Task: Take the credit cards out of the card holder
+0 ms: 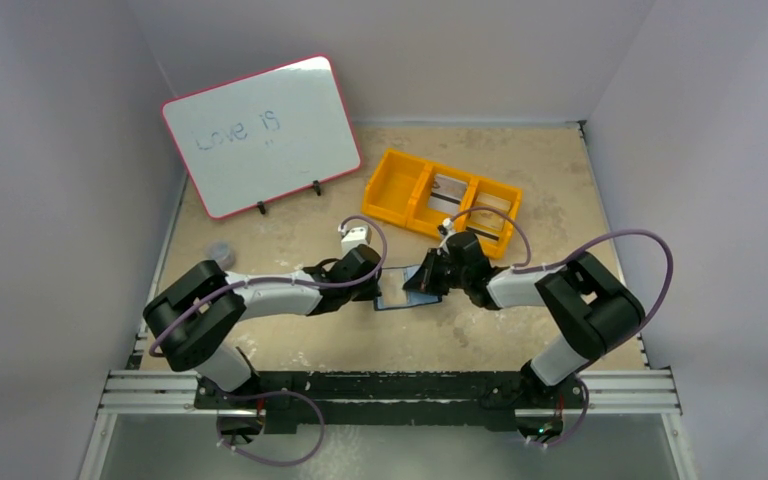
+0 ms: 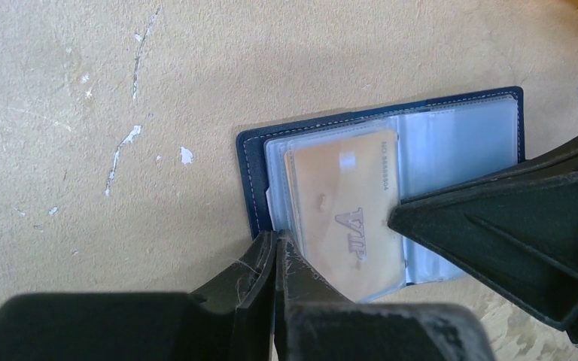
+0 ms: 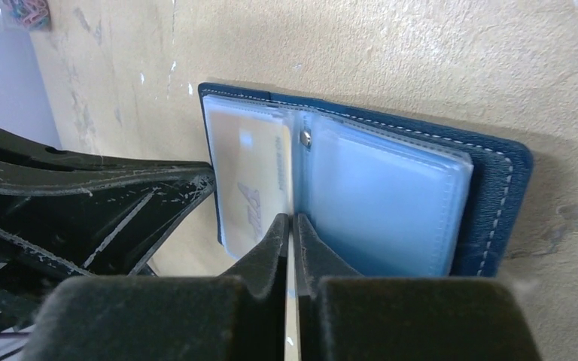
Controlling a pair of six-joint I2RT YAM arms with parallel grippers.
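Observation:
The open navy card holder (image 2: 252,173) lies on the table, its clear sleeves spread; a beige card marked VIP (image 2: 346,188) shows on one side, a bluish empty-looking sleeve (image 3: 384,188) on the other. My left gripper is shut at the holder's outer edge beside the card stack, nothing visible between its fingers. My right gripper is shut, its tips at the card's inner edge near the middle of the holder, nothing clear between them. In the top view both grippers meet over the holder from either side.
An orange three-compartment tray (image 1: 395,190) with cards in it sits behind the holder. A whiteboard (image 1: 260,130) stands at back left, a clear container (image 1: 219,255) at left. The front of the table is mostly bare.

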